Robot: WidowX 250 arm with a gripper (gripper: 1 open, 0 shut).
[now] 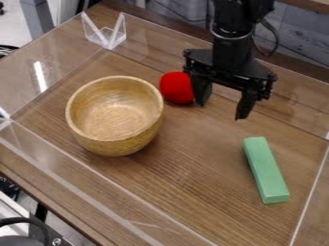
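A black robot gripper (222, 96) hangs open over the back middle of the wooden table, its fingers spread apart. Just left of it lies a red round object (176, 87), partly behind the left finger. A tan bowl (115, 130) sits at the left middle, empty. A green rectangular bar (264, 169) lies at the right front.
A clear plastic holder (106, 29) stands at the back left. The front middle of the wooden table (167, 192) is bare. Cables run behind the arm and at the lower left edge.
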